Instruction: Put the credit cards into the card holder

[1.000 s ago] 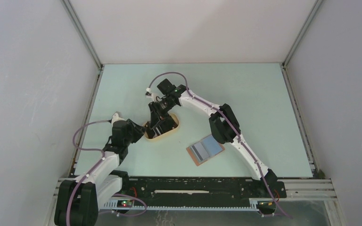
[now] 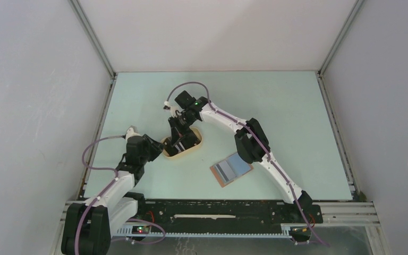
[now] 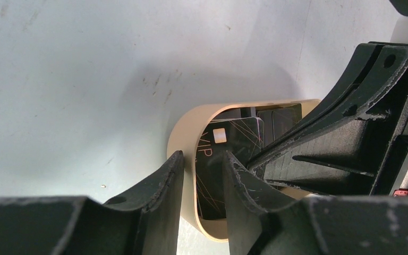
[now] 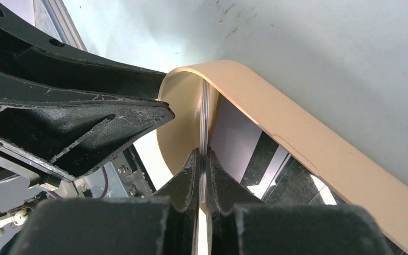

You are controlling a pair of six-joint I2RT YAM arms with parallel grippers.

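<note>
An oval tan container (image 2: 185, 153) holds several dark and grey cards (image 3: 228, 154). On its left end, my left gripper is shut on the wall, one finger outside and one inside. Within the container my right gripper is shut on a thin grey card edge (image 4: 204, 114), seen edge-on; how many cards lie between the fingers I cannot tell. From above, that right gripper (image 2: 177, 141) hides part of the container. The card holder (image 2: 220, 179) lies spread open to the right, brown outside, with grey and blue inside.
The right arm (image 2: 223, 115) reaches across from the right, passing behind the card holder. Bare table (image 2: 276, 101) lies to the right and at the back. A dark rail (image 2: 212, 208) runs along the front edge.
In the top view, the right gripper has shifted very slightly down within the container. The left gripper, container and card holder have stayed put.
</note>
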